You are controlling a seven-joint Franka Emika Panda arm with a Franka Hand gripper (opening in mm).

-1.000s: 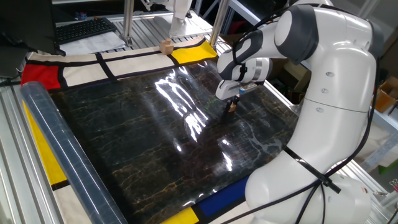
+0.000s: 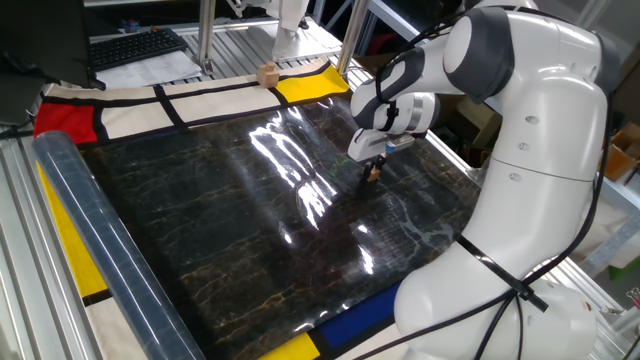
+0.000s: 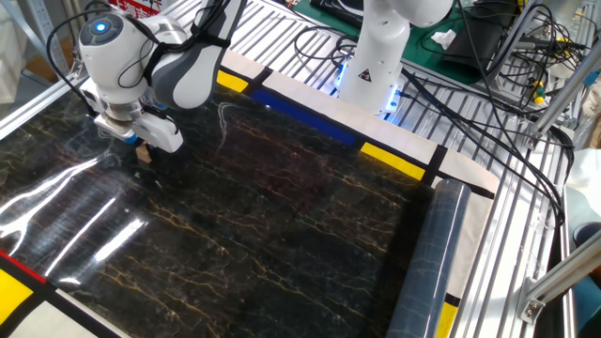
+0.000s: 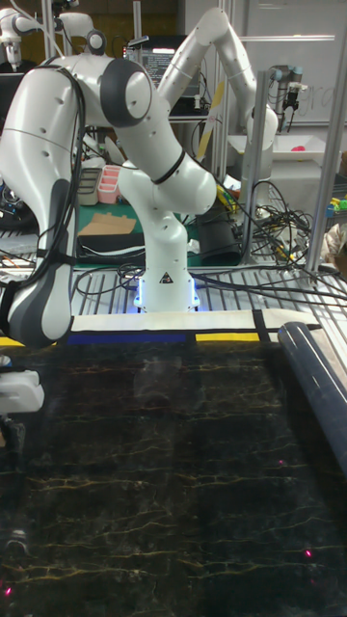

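Observation:
A small wooden block (image 2: 375, 174) shows at the dark fingers (image 2: 365, 182) of my gripper (image 2: 371, 174), low over the dark marbled sheet (image 2: 230, 230) on the right side of exterior view 1. In exterior view 2, the same block (image 3: 143, 153) is under the white hand (image 3: 150, 130) at the upper left. Whether the fingers press on it, or stand open around it, cannot be made out. Exterior view 3 catches only part of the hand (image 4: 18, 391) at its left edge, with the fingertips out of frame.
Another wooden block (image 2: 267, 75) sits on the pale far border, beside a yellow patch (image 2: 313, 85). The sheet's rolled-up end (image 2: 110, 240) runs along the left edge. Between roll and hand the sheet is bare, with bright glare. A second robot arm (image 3: 376, 56) stands beyond the table.

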